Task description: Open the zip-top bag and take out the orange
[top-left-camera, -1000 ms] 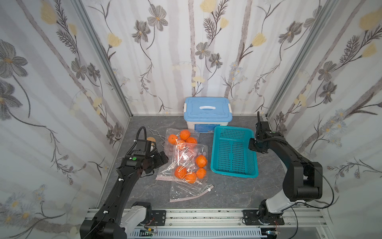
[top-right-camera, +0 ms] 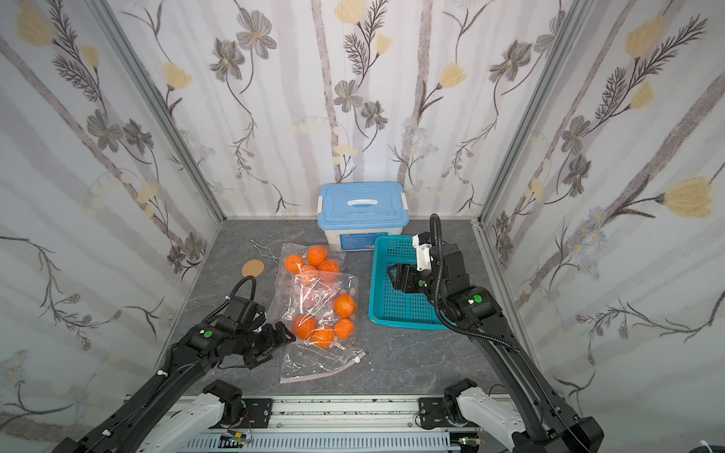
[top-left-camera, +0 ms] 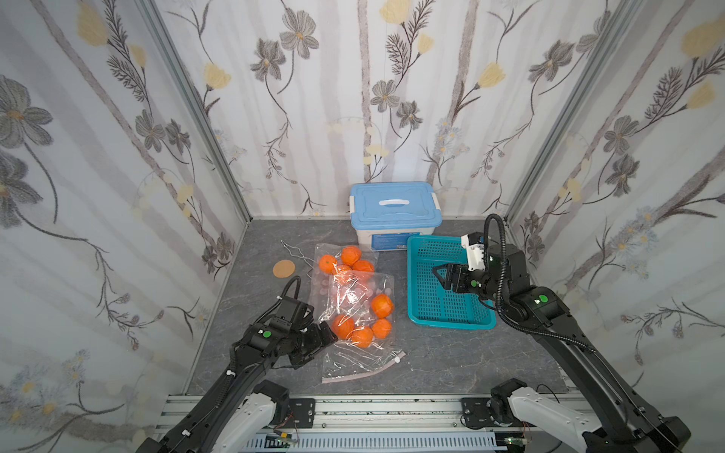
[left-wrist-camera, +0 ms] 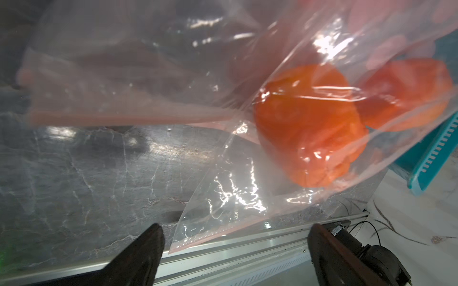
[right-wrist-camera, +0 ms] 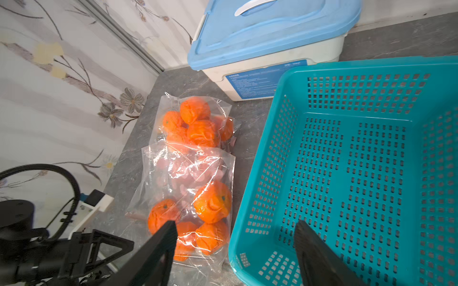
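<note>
Two clear zip bags with oranges lie overlapping mid-table. The front bag (top-left-camera: pixel 351 366) has its zip edge and white slider toward the table's front, with several oranges (top-left-camera: pixel 361 336) in its middle. Behind and partly under it is the second bag (right-wrist-camera: pixel 164 107), holding more oranges (right-wrist-camera: pixel 202 132). My left gripper (top-left-camera: pixel 328 337) is open at the front bag's left side; in its wrist view, a corner of clear plastic (left-wrist-camera: pixel 238 205) shows just beyond the parted fingertips (left-wrist-camera: pixel 148 247). My right gripper (top-left-camera: pixel 444 278) stands open over the teal basket, nothing between its fingers.
The empty teal basket (top-left-camera: pixel 417 317) stands right of the bags. A blue-lidded box (top-left-camera: pixel 394 207) is behind them at the back. One tan disc (top-left-camera: pixel 284 268) lies at left. Bare table shows between bag and basket at the front.
My right gripper has swung left from beside the basket to over it. The left gripper has moved down toward the table's front. The basket has shifted slightly back and right since about a second ago.
</note>
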